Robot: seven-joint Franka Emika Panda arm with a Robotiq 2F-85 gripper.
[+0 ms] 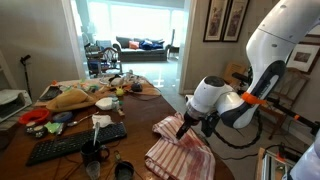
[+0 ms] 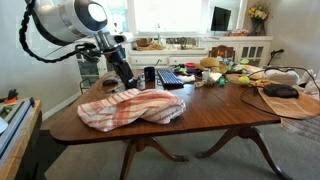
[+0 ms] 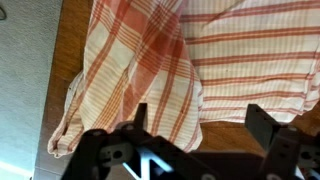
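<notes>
A striped red-and-white towel (image 2: 135,106) lies rumpled on the wooden table, folded over itself in places. In the wrist view the towel (image 3: 170,70) fills much of the picture, with a raised fold running down its middle. My gripper stands open above the towel's near part, its two dark fingers wide apart and nothing between them. From the second exterior view, the gripper (image 2: 128,82) hangs just over the towel's back side; whether it touches the cloth, I cannot tell.
Beside the towel stand a black mug (image 1: 93,157) and another dark cup (image 1: 124,169). A black keyboard (image 1: 75,144) lies further left, with tools and several small items beyond it. The table's edge (image 3: 60,70) runs close alongside the towel.
</notes>
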